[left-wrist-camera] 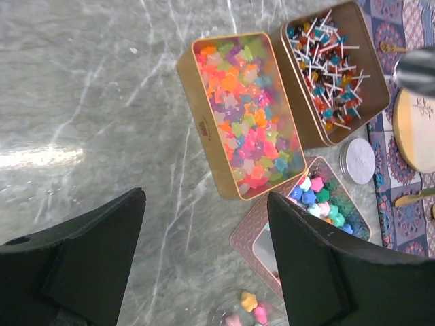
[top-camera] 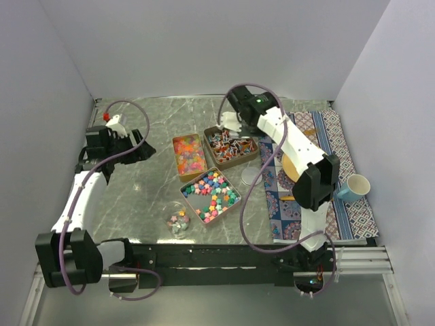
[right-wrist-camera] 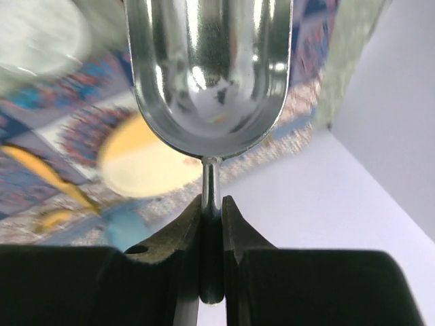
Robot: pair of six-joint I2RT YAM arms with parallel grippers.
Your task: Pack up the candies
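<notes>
A metal scoop (right-wrist-camera: 211, 81) stands up from my right gripper, which is shut on its handle; the bowl looks empty. In the top view that arm is over the box of wrapped lollipops (top-camera: 234, 146). My left gripper is open and empty, above bare counter left of the boxes. One tan box (left-wrist-camera: 194, 102) is full of gummy candies (left-wrist-camera: 248, 115). In front of it, a pinkish box (top-camera: 195, 206) holds star candies (top-camera: 217, 189), with a bare patch at its left. A clear jar (top-camera: 178, 223) contains some star candies.
A round metal lid (left-wrist-camera: 357, 161) lies right of the boxes. Beyond it, a patterned cloth (top-camera: 279, 197) carries a round plate (left-wrist-camera: 416, 132) and wooden utensils; a blue mug (top-camera: 353, 188) is at the right. Counter on the left is clear.
</notes>
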